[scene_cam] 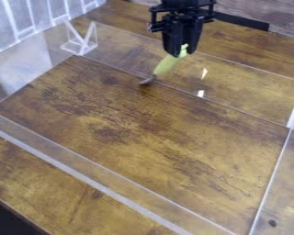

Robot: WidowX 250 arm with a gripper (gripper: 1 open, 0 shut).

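My black gripper [182, 40] hangs at the top centre of the camera view, shut on a pale yellow-green object [171, 62] with a brown tip [147, 81] that points down and to the left. The object slants above the far part of the clear-walled enclosure; whether its tip touches anything cannot be told.
A wooden table surface [137, 138] fills the view, with clear plastic walls [88, 173] around a wide empty middle. A white slatted structure [21, 18] stands at the top left, a dark strip [248, 20] at the back right.
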